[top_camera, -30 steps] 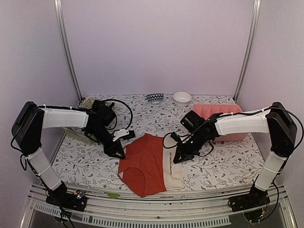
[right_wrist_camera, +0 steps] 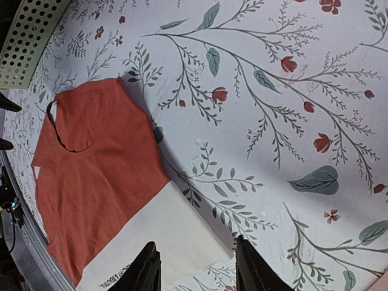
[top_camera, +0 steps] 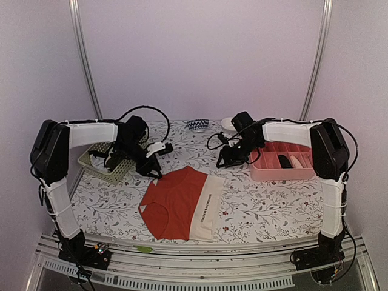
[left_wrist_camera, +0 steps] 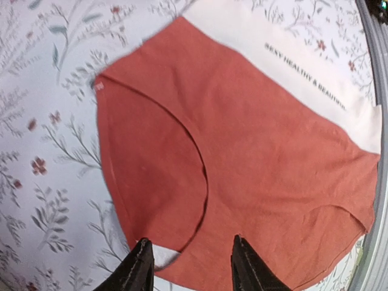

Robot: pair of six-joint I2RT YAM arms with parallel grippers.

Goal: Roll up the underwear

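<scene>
The red underwear [top_camera: 177,203] lies spread flat on the table, its white lettered waistband [top_camera: 207,209] towards the right and its leg openings on the left. Just above its far left corner hangs my left gripper [top_camera: 155,173]; in the left wrist view its fingers [left_wrist_camera: 141,267] stand apart over the red cloth, gripping nothing. Off the far end of the waistband is my right gripper [top_camera: 223,163], open and empty. In the right wrist view, a waistband corner [right_wrist_camera: 219,250] shows beyond its parted fingers [right_wrist_camera: 148,267], apparently below them.
A beige basket [top_camera: 108,173] with items stands at the left, partly behind my left arm. A pink divided box [top_camera: 282,174] is at the right. A patterned bowl [top_camera: 197,124] sits at the back. Right of the underwear the table [top_camera: 260,212] is otherwise clear.
My right gripper has moved back from beside the waistband. The left gripper has lifted back from the cloth's left side. The underwear has shifted left and slightly away from the front edge.
</scene>
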